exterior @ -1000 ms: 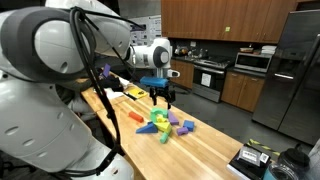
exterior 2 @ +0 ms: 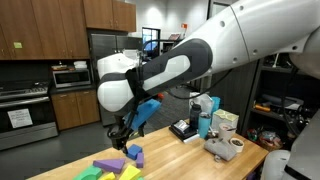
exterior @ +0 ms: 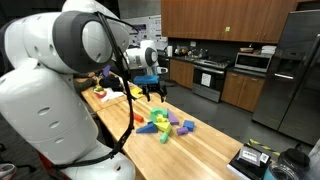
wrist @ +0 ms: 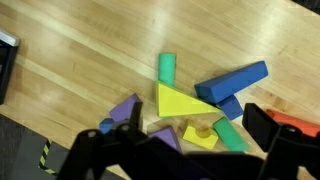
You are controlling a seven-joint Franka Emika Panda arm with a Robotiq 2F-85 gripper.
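My gripper (exterior: 154, 97) hangs open above the blocks on the wooden table, with nothing held. In the wrist view its dark fingers (wrist: 127, 147) stand wide apart at the lower edge. Between and ahead of them lie a yellow triangle (wrist: 182, 103), a green cylinder (wrist: 167, 68), a long blue block (wrist: 232, 83) and a yellow arch (wrist: 200, 138). A purple block (wrist: 124, 108) is on the left, and a red block (wrist: 293, 122) is at the right, partly hidden by a finger.
A black device (exterior: 250, 160) sits near the table's right end. In exterior view 2, a blue-grey container (exterior 2: 205, 126) and a green cup (exterior 2: 219, 146) stand to the right of the blocks. Much of the table's middle is bare.
In exterior view 1 the arm and gripper have shifted left. The blocks look unmoved, and the gripper remains open.
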